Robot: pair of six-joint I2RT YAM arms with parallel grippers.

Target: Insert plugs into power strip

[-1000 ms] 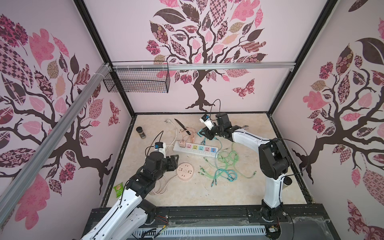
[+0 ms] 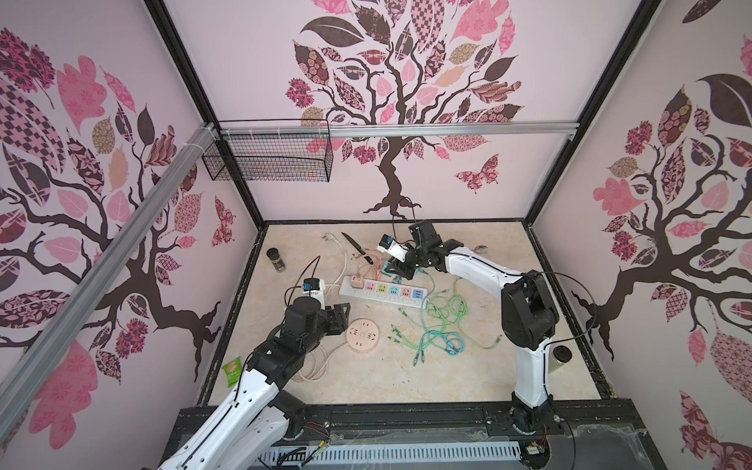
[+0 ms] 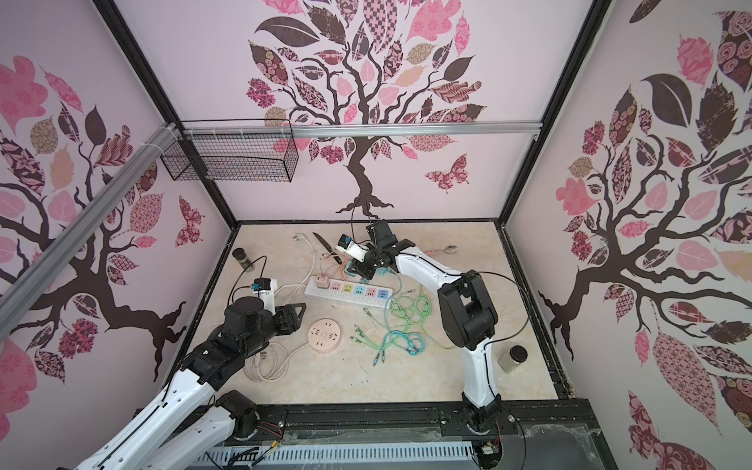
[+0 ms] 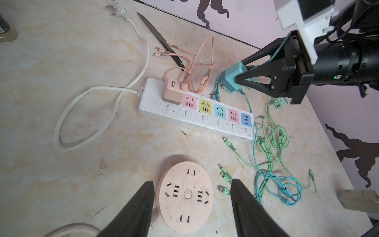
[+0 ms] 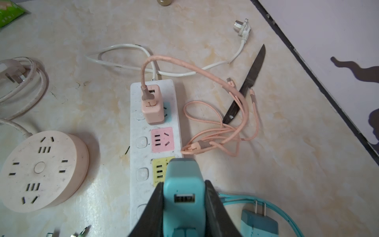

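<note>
A white power strip (image 4: pixel 158 108) with coloured sockets lies across the table. Its end socket holds a pink plug (image 4: pixel 175 90) with a pink cable. My right gripper is shut on a blue plug (image 5: pixel 184 185), held in the air near the strip's back edge, its USB slot facing the wrist camera. In the right wrist view it hides part of the strip beyond the yellow socket (image 5: pixel 160 169). A second blue plug (image 5: pixel 259 223) lies on the table, prongs up. My left gripper is open and empty above the round pink outlet.
The round pink outlet (image 4: pixel 185 215) lies in front of the strip. Behind it is a knife (image 4: pixel 159 38) beside pink cables (image 4: pixel 205 65). Green cables (image 4: pixel 272 154) and a green plug (image 4: pixel 279 103) lie to the right. The front table is mostly clear.
My right gripper, with the blue plug in it, has moved left and toward the power strip. My left arm stays in place.
</note>
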